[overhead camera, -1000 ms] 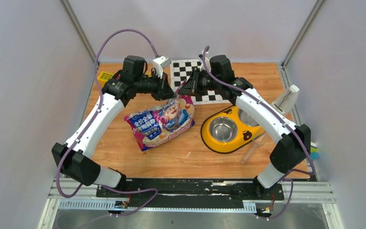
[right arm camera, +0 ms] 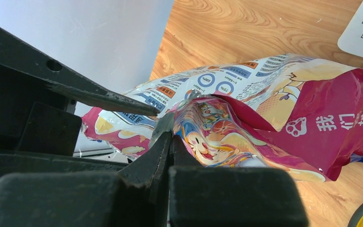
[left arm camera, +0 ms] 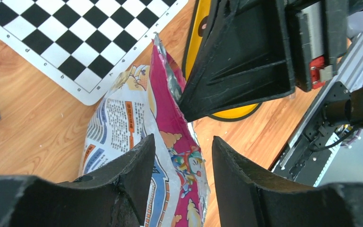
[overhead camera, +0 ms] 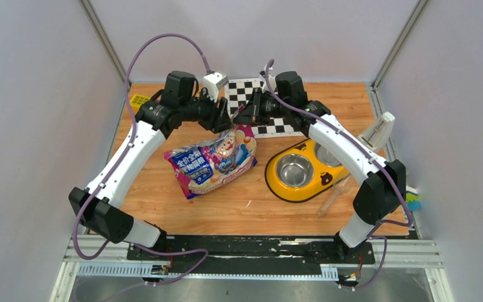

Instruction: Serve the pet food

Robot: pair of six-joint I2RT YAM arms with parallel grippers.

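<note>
A pink and blue pet food bag (overhead camera: 212, 162) lies on the table, its top edge drawn up between the two arms. My right gripper is shut on a thin silvery part of that edge. From the other side, my left gripper (overhead camera: 224, 119) faces it with fingers apart; in the left wrist view the crumpled pink edge of the bag (left arm camera: 170, 99) runs upward past the gap between its fingers, not clamped. To the right on the table is the yellow feeder (overhead camera: 275, 182) with two steel bowls; the nearer bowl (overhead camera: 294, 170) looks empty.
Behind the grippers lies a checkerboard (overhead camera: 277, 128). A clear scoop-like item (overhead camera: 334, 196) rests against the feeder's right side. A yellow object (overhead camera: 138, 101) sits at the back left. The front of the table is mostly clear.
A second ago the left fingers looked closer together by the bag's edge. The left gripper is now slightly nearer the edge than a second ago. Right arm and bag have barely moved.
</note>
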